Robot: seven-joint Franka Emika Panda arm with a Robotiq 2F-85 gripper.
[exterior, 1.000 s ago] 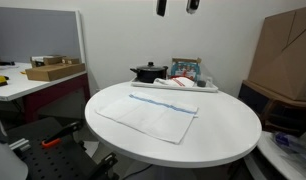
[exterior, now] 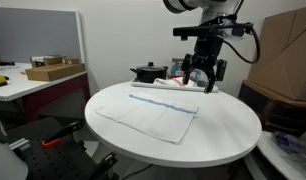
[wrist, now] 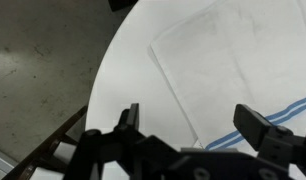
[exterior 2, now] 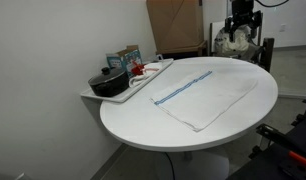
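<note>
A white cloth (exterior: 148, 115) with a blue stripe is spread flat on the round white table (exterior: 223, 130). In the second exterior view the cloth (exterior 2: 211, 98) lies toward the table's front right. My gripper (exterior: 203, 78) hangs above the table, past the cloth's right end, with its fingers apart and nothing between them. From the wrist, the open gripper looks down on the table's edge and part of the cloth (wrist: 228, 70).
At the table's back stands a white tray (exterior 2: 138, 90) with a black lidded pot (exterior 2: 109, 82) and a red-and-white cloth (exterior 2: 148, 71). Boxes (exterior: 55, 70) sit on a side table at left. The tabletop around the cloth is clear.
My gripper has come down from high above, toward the right side of the table. The cloth, pot and tray have not moved.
</note>
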